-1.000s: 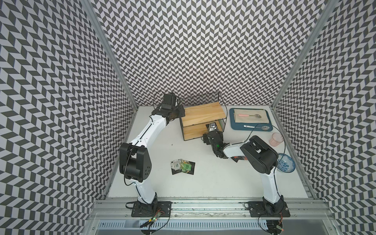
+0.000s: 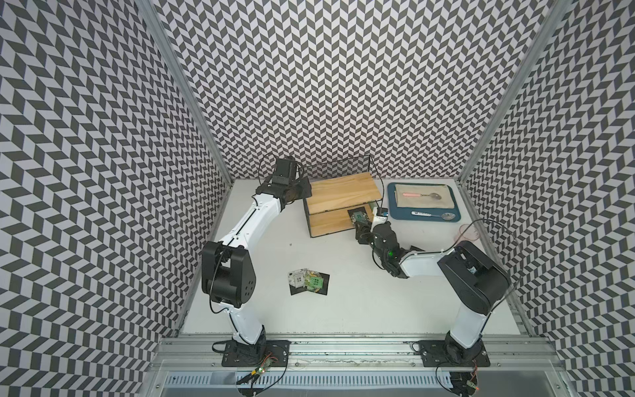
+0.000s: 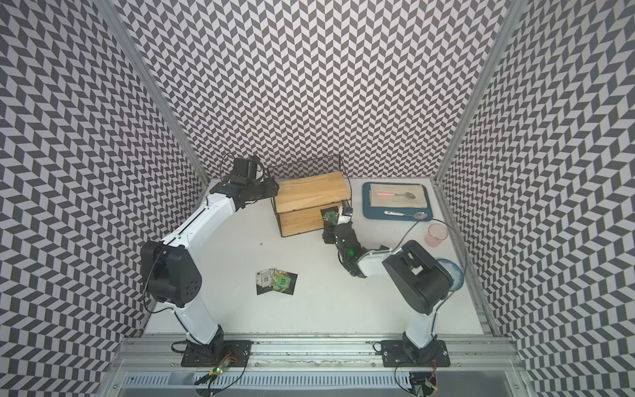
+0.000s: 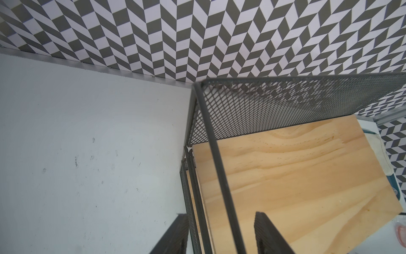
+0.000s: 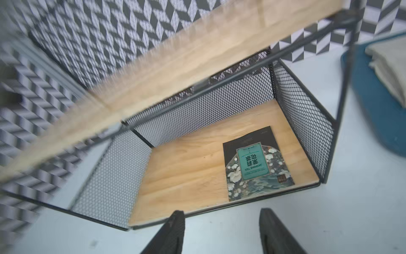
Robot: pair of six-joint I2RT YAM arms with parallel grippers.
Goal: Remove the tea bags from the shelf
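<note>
The two-tier wire shelf (image 2: 340, 190) stands at the back, its upper board bare. A dark jasmine tea bag (image 5: 258, 165) lies on the lower board, near the right end, seen clearly in the right wrist view. My right gripper is open in front of that tier, nothing between its fingers. My left gripper is at the shelf's upper left, fingers parted either side of the left frame bar in that wrist view; contact is unclear. Several tea bags (image 2: 309, 282) lie overlapping on the table at the front middle.
A blue tray (image 2: 420, 211) with cloth and spoons lies right of the shelf. A pink glass (image 3: 436, 235) and a blue patterned dish (image 3: 453, 270) stand at the right, partly behind my right arm. The table left of the shelf is clear.
My right arm has swung rightward, its wrist turning and pulling away from the lower tier's tea bag. The left arm looks unchanged.
</note>
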